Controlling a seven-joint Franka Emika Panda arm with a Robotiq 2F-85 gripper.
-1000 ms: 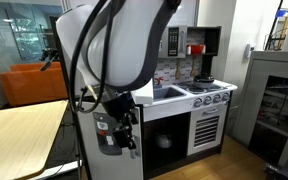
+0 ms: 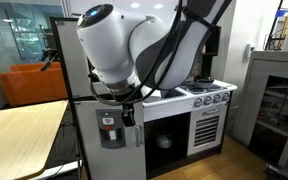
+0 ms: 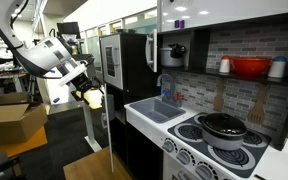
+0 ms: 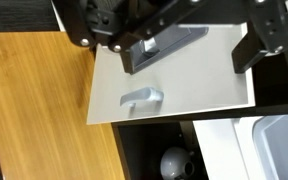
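Observation:
A pale grey cabinet door point(image 2: 104, 158) with a dark dispenser panel point(image 2: 111, 128) stands at the lower left of the toy kitchen. Its handle point(image 2: 138, 137) is near the right edge. From the wrist, the door point(image 4: 204, 90) fills the middle, and the grey handle point(image 4: 142, 97) lies below the left finger. My gripper is open, its two black fingers wide apart with nothing between them. In exterior view 2 the gripper point(image 3: 94, 98) hangs in front of the door; much of the door is hidden there.
Right of the door, an open dark compartment holds a round pot point(image 2: 164, 141). Sink point(image 3: 156, 109) and stove with a dark pot point(image 3: 224, 130) sit above. A wooden table point(image 2: 22, 138) is left; wooden floor point(image 4: 34, 100) lies beside the door.
My arm and gripper have moved upward, away from the lower part of the door, and the forearm has swung right. More of the dispenser panel shows now. The door looks unmoved.

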